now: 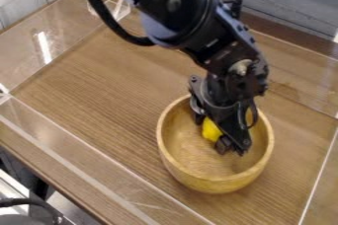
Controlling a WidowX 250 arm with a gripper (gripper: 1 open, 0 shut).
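Note:
A tan wooden-coloured bowl sits on the table in the lower middle of the camera view. My black gripper reaches down into the bowl from the upper left, at its back part. A small yellow object shows between or just behind the fingers, low in the bowl, largely covered by the gripper. I cannot tell whether the fingers are closed on it or around it.
The wooden table is bare left of the bowl and to its right. A pale wall runs along the back right. Black cables lie at the lower left corner.

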